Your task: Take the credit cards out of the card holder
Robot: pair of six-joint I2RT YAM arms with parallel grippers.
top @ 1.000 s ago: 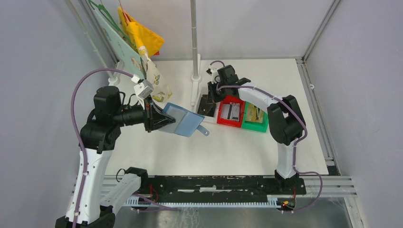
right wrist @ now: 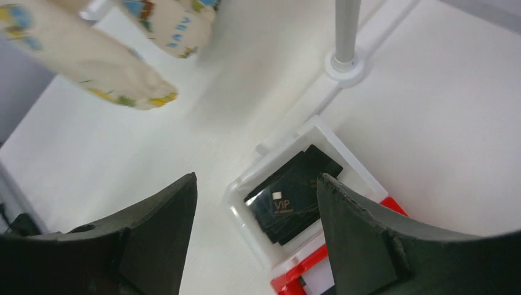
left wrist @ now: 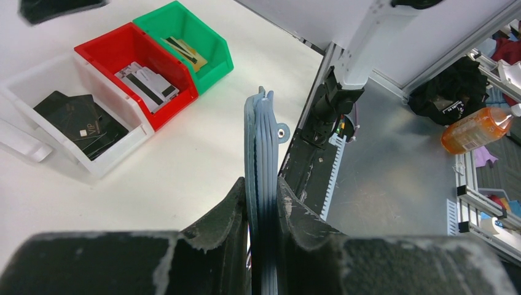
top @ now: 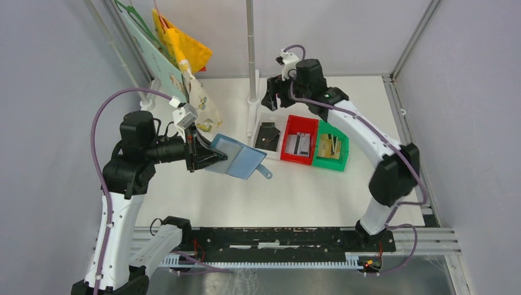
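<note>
The blue card holder (top: 246, 161) hangs in the air over the left part of the table, with my left gripper (top: 207, 153) shut on its edge. Seen edge-on in the left wrist view, the holder (left wrist: 262, 147) stands upright between the fingers, its snap tab (left wrist: 283, 132) sticking out. My right gripper is open above the white bin, with nothing between its fingers. Black cards (right wrist: 295, 193), one marked VIP, lie in the white bin (right wrist: 351, 161). Silver cards (left wrist: 146, 86) are in the red bin, gold cards (left wrist: 187, 52) in the green one.
The red bin (top: 299, 121) and green bin (top: 344, 153) stand side by side, right of the white one. A white post (top: 251, 55) rises behind them, and cloths (top: 184, 46) hang at the back left. The front of the table is clear.
My right gripper has risen and pulled back from the white bin, uncovering the black cards; its arm has swung up and to the right. The left arm and holder look unmoved.
</note>
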